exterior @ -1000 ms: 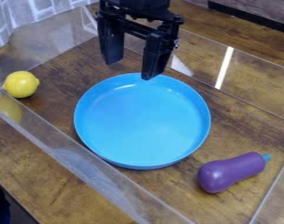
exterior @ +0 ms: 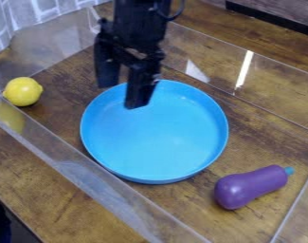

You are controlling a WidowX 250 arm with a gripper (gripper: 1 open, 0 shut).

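My black gripper (exterior: 126, 74) hangs blurred over the back left edge of a blue plastic bowl (exterior: 153, 133), its two fingers apart with nothing seen between them. The bowl is empty. A yellow lemon-like object (exterior: 24, 91) lies at the left. A purple eggplant (exterior: 248, 188) with a teal stem lies at the front right, outside the bowl.
The wooden table (exterior: 270, 114) has bare room to the right of the bowl and at the front left. A transparent wall or edge (exterior: 43, 161) runs diagonally along the left and front.
The gripper has moved left from above the bowl's back middle and turned. The bowl, the yellow object and the eggplant have not moved.
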